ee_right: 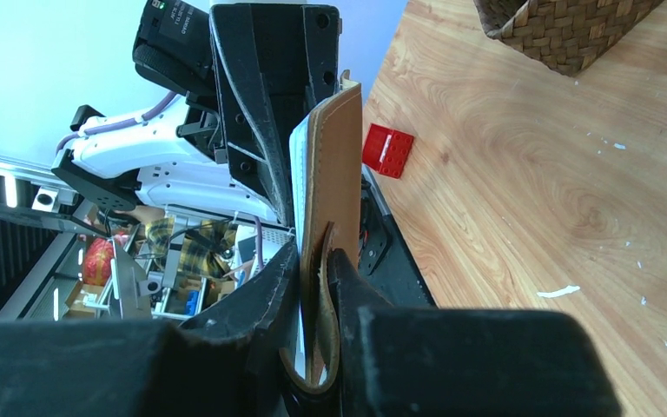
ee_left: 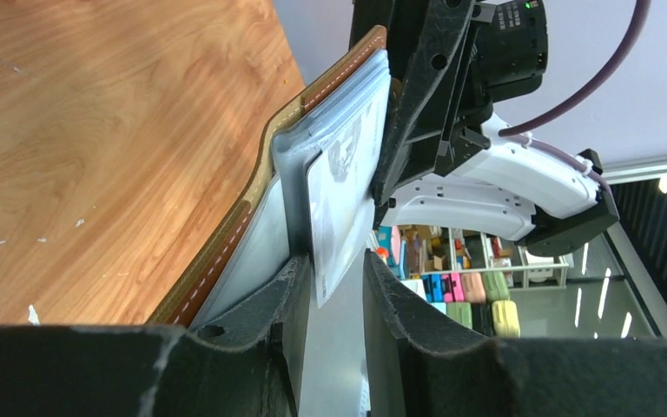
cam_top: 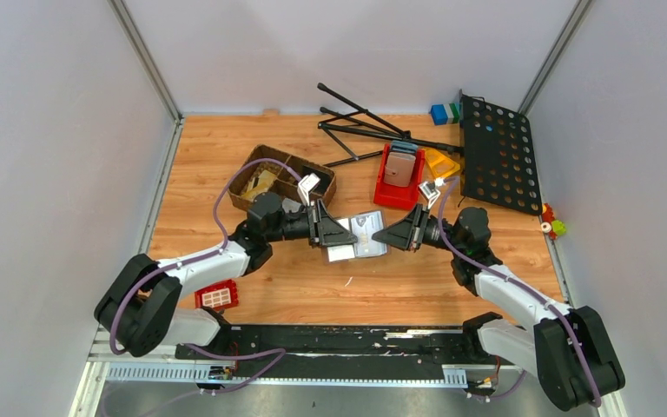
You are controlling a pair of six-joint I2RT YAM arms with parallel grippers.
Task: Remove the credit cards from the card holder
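Note:
The open card holder (cam_top: 366,233) is held up between both arms, mid-table in the top view. In the left wrist view its brown leather edge (ee_left: 226,239) runs diagonally, with clear pockets and a white card (ee_left: 343,187) on the inner side. My left gripper is part open at that card; the card's lower corner reaches between its fingertips, and a gap shows on the right. Whether a finger touches it, I cannot tell. My right gripper is closed on the holder's brown cover (ee_right: 334,165), which is folded at the bottom between the fingers.
Behind the arms stand a woven basket (cam_top: 260,206) on the left and a red tray (cam_top: 396,200) with items. A black folded stand (cam_top: 365,126) and a perforated black panel (cam_top: 499,156) lie at the back right. A red object (cam_top: 217,295) lies front left. The front middle is clear.

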